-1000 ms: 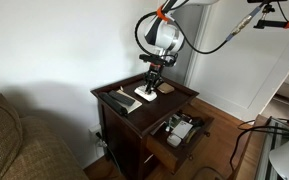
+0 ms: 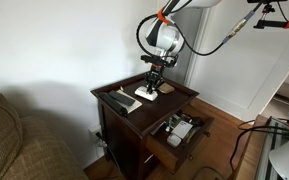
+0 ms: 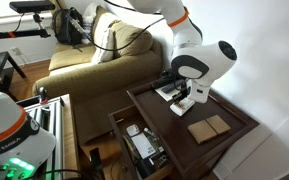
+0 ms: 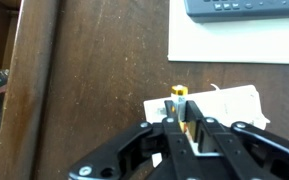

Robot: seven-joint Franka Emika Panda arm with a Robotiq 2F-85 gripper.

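In the wrist view my gripper is shut on a slim upright object (image 4: 179, 92) with an orange-gold end, perhaps a marker. Its lower part is hidden by the fingers. Behind it a white cloth or paper (image 4: 242, 103) lies on the dark wooden top. From the side, the arm reaches down over this white piece (image 2: 145, 93), but the held object is too small to make out there. Whether its lower end touches the white piece I cannot tell.
A dark keypad-like device (image 4: 246, 10) rests on a white sheet (image 4: 224, 45). A tan flat square (image 3: 208, 128) lies on the cabinet top (image 3: 189, 153). Below, an open drawer (image 3: 139, 142) holds several small items. Bare wood surrounds the white piece.
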